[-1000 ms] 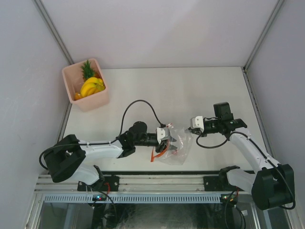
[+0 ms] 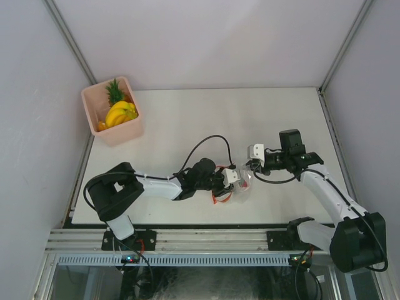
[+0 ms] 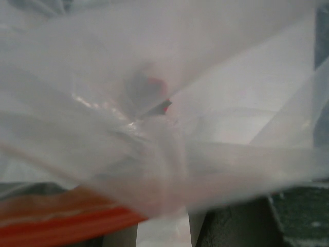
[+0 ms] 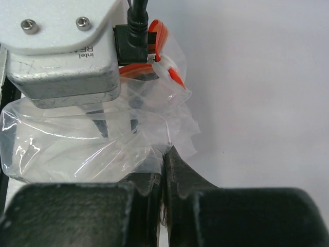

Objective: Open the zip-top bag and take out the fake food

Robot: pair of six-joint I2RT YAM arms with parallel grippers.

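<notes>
The clear zip bag (image 2: 244, 190) with its orange top edge (image 3: 87, 216) lies between the grippers. It fills the left wrist view, with a small dark-and-red shape (image 3: 159, 87) showing blurred through the plastic. My left gripper (image 2: 226, 186) is in among the bag's folds at the orange edge; its fingertips are covered and its grip is unclear. My right gripper is shut on a pinch of the clear bag at its right side.
A pink bin (image 2: 119, 134) with a pineapple, bananas and other fake food stands at the back left. The middle and back of the white table (image 2: 187, 109) are clear.
My left gripper has moved rightward toward the right one, covering much of the bag. The right gripper has shifted slightly up and toward the back, and the bag looks more bunched.
</notes>
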